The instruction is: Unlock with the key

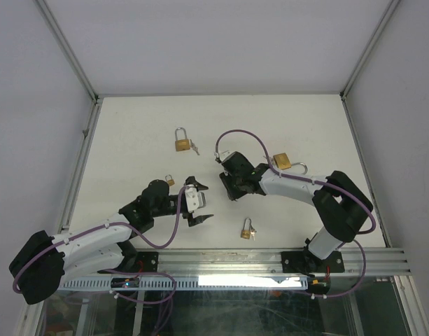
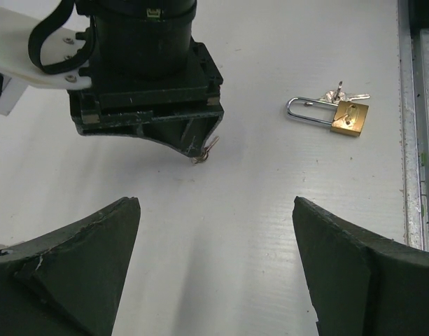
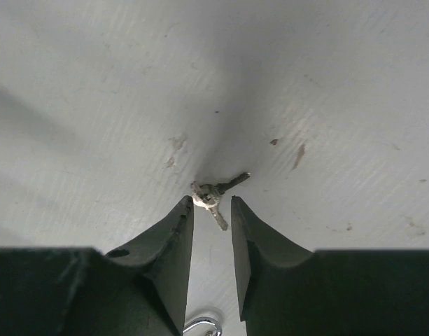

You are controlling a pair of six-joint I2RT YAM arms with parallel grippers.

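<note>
My right gripper [image 1: 227, 187] hangs low at the middle of the table; in the right wrist view its fingertips [image 3: 240, 210] stand slightly apart, with small keys seen between them. In the left wrist view those keys show just under the right gripper. My left gripper [image 1: 199, 201] is open and empty at left of centre. A brass padlock with keys [image 1: 245, 233] lies near the front edge, also seen at upper right of the left wrist view.
Other padlocks lie at back left [image 1: 182, 145] with a key, at right [image 1: 282, 160] partly behind the right arm, and a small one [image 1: 169, 180] behind the left gripper. The back of the table is clear except for the padlock and key at back left. A metal rail runs along the front edge.
</note>
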